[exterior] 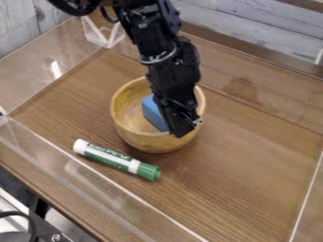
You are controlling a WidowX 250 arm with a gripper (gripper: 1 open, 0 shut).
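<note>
The black gripper [179,119] reaches down from the top centre into a light wooden bowl [130,130]. A blue block [153,113] lies inside the bowl, just left of the gripper's lower end and partly hidden by it. Whether the fingers are open or shut, or touch the block, I cannot tell. A white tube with a green right end lies on the wooden table in front of the bowl, to the lower left.
The wooden table [240,180] is clear on the right and at the back right. A black cable lies at the bottom left corner, near the table's left edge.
</note>
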